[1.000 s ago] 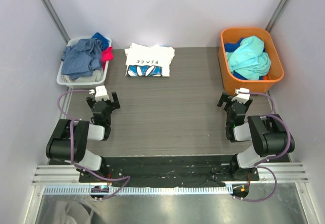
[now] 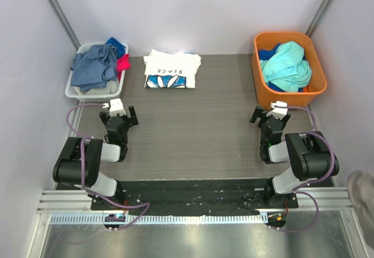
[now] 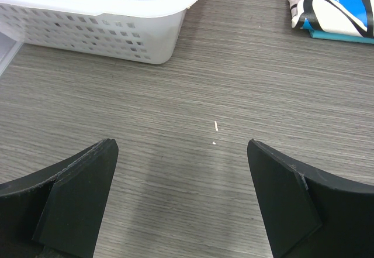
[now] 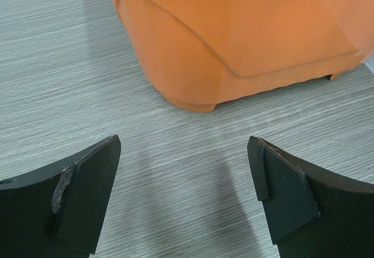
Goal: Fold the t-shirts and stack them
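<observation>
A folded white t-shirt point(image 2: 170, 68) with dark lettering and a blue print lies flat at the back of the table, left of centre. Teal cloth point(image 3: 339, 36) peeks out beneath its front edge in the left wrist view. My left gripper point(image 2: 118, 117) stands open in front of the white basket, only bare table between its fingers. Over on the right, my right gripper point(image 2: 270, 116) is also open and empty, just before the orange basket. A crumpled turquoise garment point(image 2: 286, 68) rests in that basket on darker blue cloth.
The white basket point(image 2: 82, 95) at back left holds blue point(image 2: 94, 68), red and grey clothes. An orange basket point(image 2: 322, 81) occupies the back right corner. Between the arms, the grey wooden table point(image 2: 193, 132) is clear. Walls close in the back and both sides.
Both arms and the clothes are where they were. A blurred pale shape at the bottom left has gone, and another blurred shape now shows at the right edge.
</observation>
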